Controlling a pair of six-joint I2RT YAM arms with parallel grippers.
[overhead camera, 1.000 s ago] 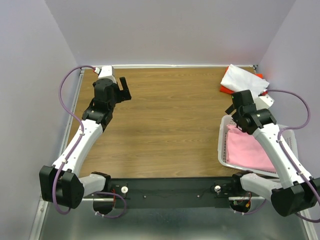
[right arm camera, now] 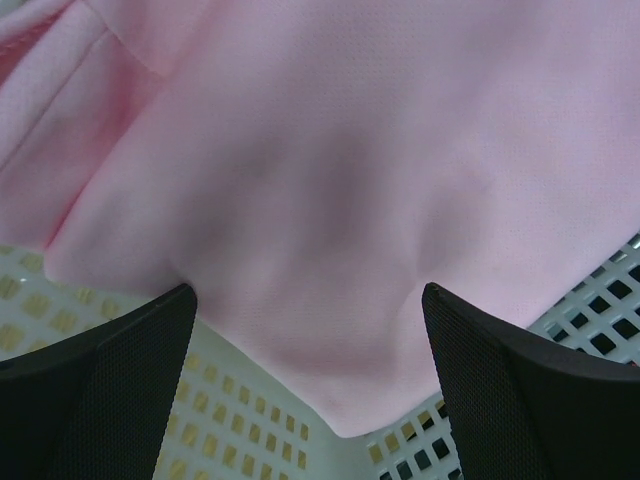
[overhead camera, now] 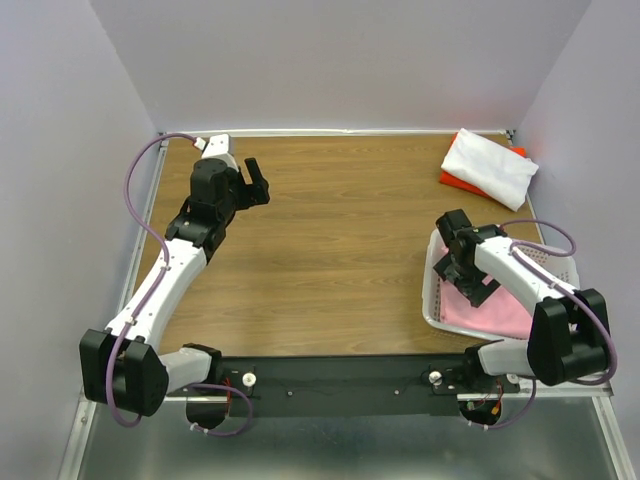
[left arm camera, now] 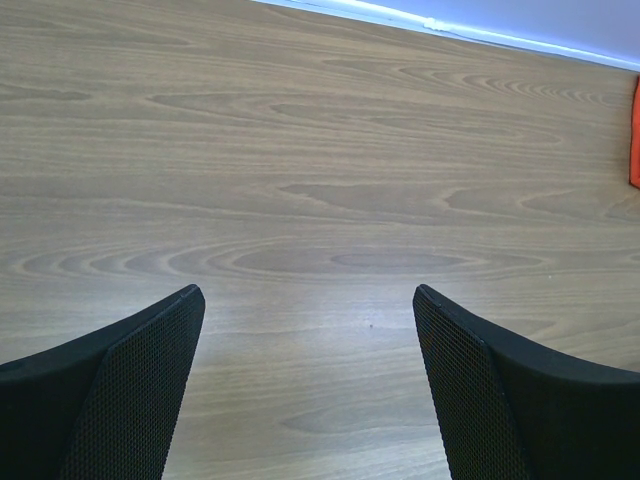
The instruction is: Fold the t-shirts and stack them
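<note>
A pink T-shirt [overhead camera: 485,315] lies loose and creased in the white basket [overhead camera: 430,290] at the right of the table. My right gripper [overhead camera: 468,285] is down inside the basket over it, open; in the right wrist view the shirt [right arm camera: 330,220] fills the space beyond the fingers, with the perforated basket wall around it. My left gripper [overhead camera: 252,180] hangs open over the upper left of the table, with only bare wood between its fingers in the left wrist view.
At the back right a white folded cloth [overhead camera: 490,165] lies on an orange one [overhead camera: 460,185]. The middle and left of the wooden table [overhead camera: 320,250] are clear. Walls border the table at left, right and back.
My right gripper has descended into the basket onto the pink shirt, and the basket now sits slightly further left. The left arm has shifted slightly to the right.
</note>
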